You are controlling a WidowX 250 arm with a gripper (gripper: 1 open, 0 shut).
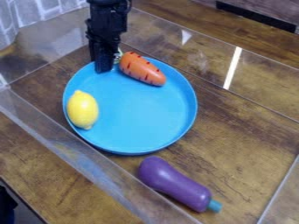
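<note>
My black gripper (104, 58) reaches down from the top at the upper left rim of a blue plate (138, 117), shut, with nothing clearly between its fingers. An orange toy carrot (142, 69) lies on the plate just right of the fingertips, its green top partly hidden. A yellow lemon-like toy (83, 109) lies on the plate's left side. A purple toy eggplant (176, 184) with a teal tip lies on the wooden table in front of the plate, to the lower right.
Clear plastic walls (35, 122) border the table on the left and back. The wooden surface (243, 114) to the right of the plate is bare.
</note>
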